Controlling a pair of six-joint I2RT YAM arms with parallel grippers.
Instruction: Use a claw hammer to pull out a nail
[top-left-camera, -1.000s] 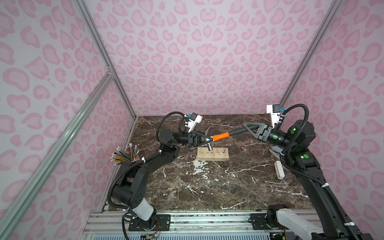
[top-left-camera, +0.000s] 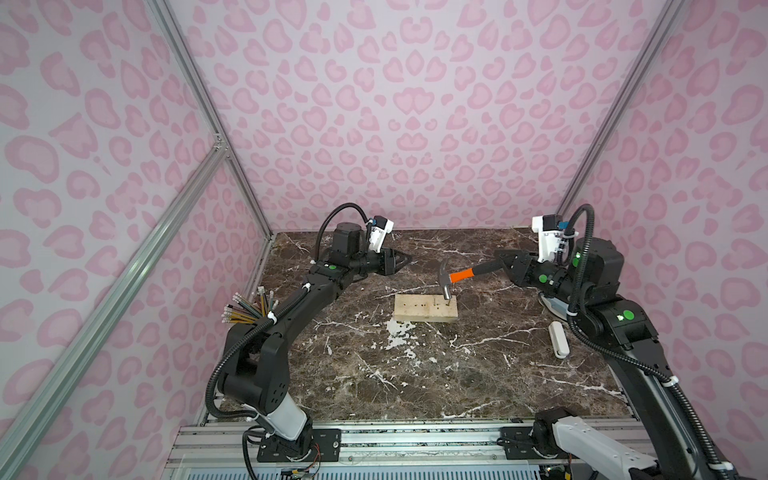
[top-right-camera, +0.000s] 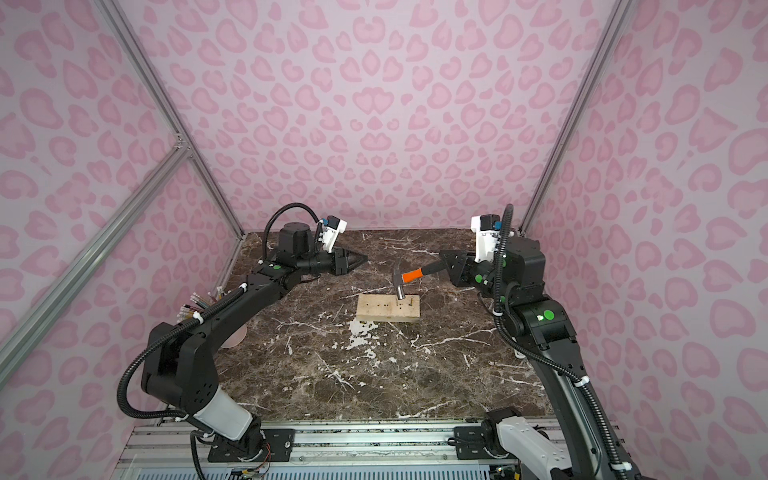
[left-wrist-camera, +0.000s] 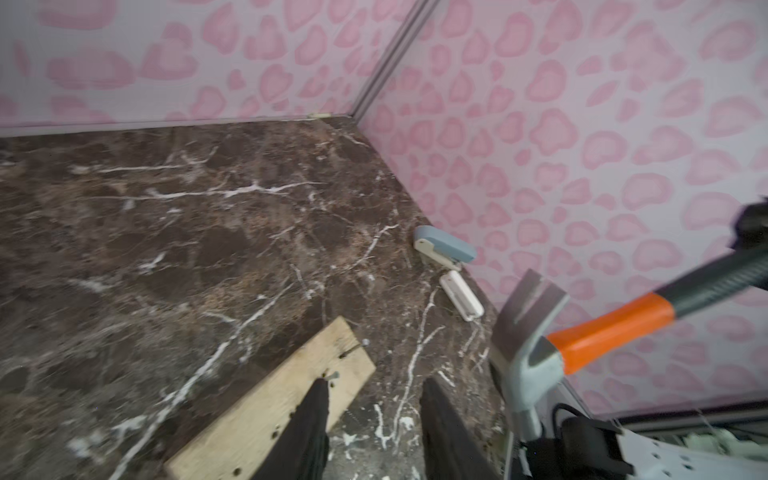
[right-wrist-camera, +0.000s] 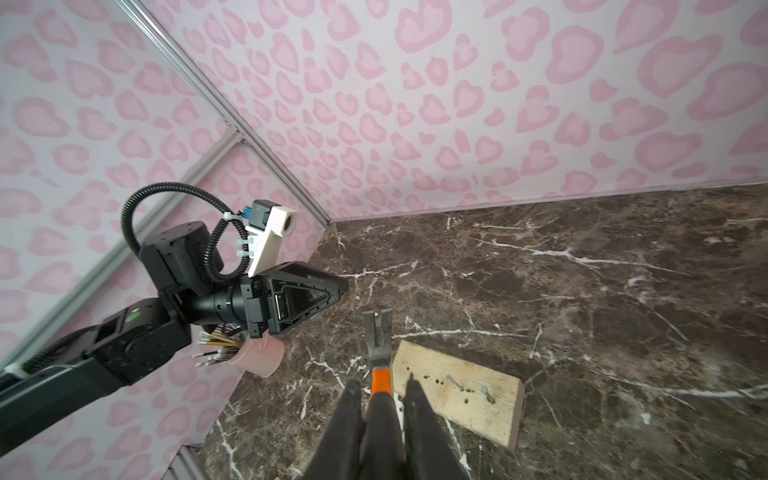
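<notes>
The claw hammer (top-left-camera: 461, 274), with a steel head, an orange band and a black grip, hangs in the air above the wooden block. My right gripper is shut on the end of its handle. In the right wrist view the two-pronged claw (right-wrist-camera: 378, 329) points away from me. The pale block (top-left-camera: 424, 309) lies on the table; near one end, nails (right-wrist-camera: 485, 394) stick up from its top. My left gripper stands open to the left of the hammer head, with nothing between its fingers.
A pink cup of pencils (right-wrist-camera: 260, 356) stands at the table's left edge. Blue-grey and white objects (left-wrist-camera: 444, 244) lie along the right side. Most of the dark marbled table (top-left-camera: 472, 376) is clear.
The left gripper, which was at the hammer head, has come away from it to the left. The right arm has drawn the hammer a little to the right, apart from the left gripper.
</notes>
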